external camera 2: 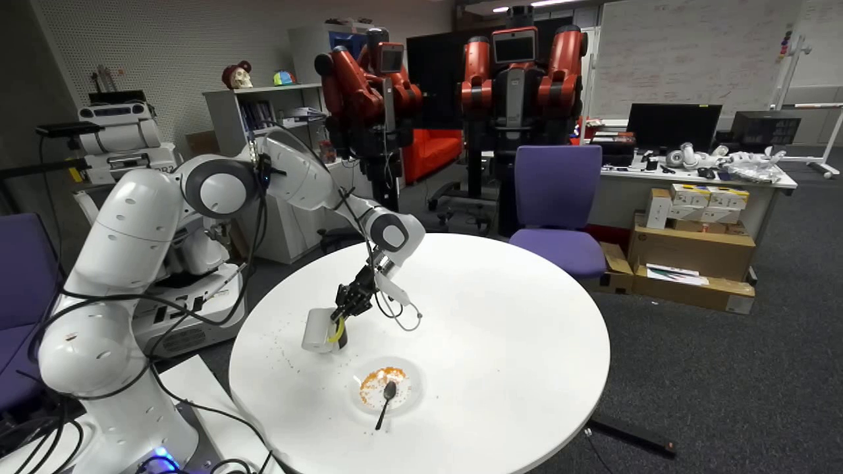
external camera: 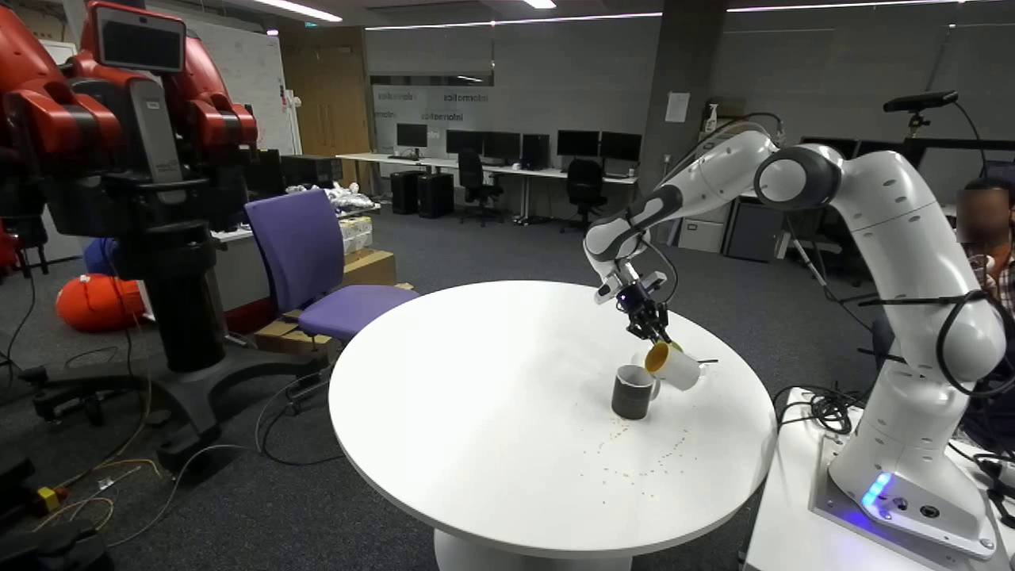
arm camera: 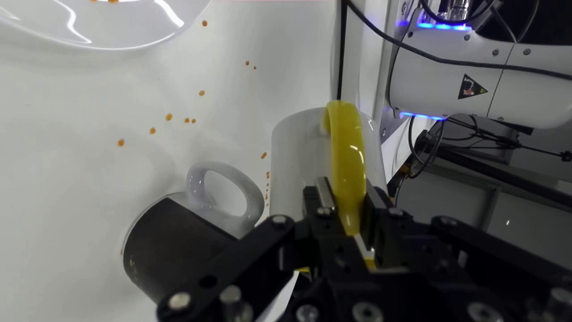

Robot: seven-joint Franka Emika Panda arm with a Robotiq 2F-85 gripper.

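My gripper is shut on the yellow handle of a white mug (arm camera: 300, 155) with a yellow inside. In exterior view 1 this white mug (external camera: 681, 369) is tipped on its side, its mouth facing the dark mug and slightly up. A dark grey and white mug (external camera: 632, 392) stands upright on the table just beside it. The wrist view has that dark mug (arm camera: 171, 244) at lower left, its handle close to the held mug; whether they touch I cannot tell. Exterior view 2 mostly hides the dark mug (external camera 2: 343, 340) behind the white one.
A white dish (external camera 2: 417, 387) with orange bits and a black spoon (external camera 2: 388, 392) lies on the round white table (external camera 2: 506, 316). Small orange bits (arm camera: 169, 116) are scattered near the mugs. The table's far side is clear, with a purple chair (external camera 2: 557, 205) beyond it.
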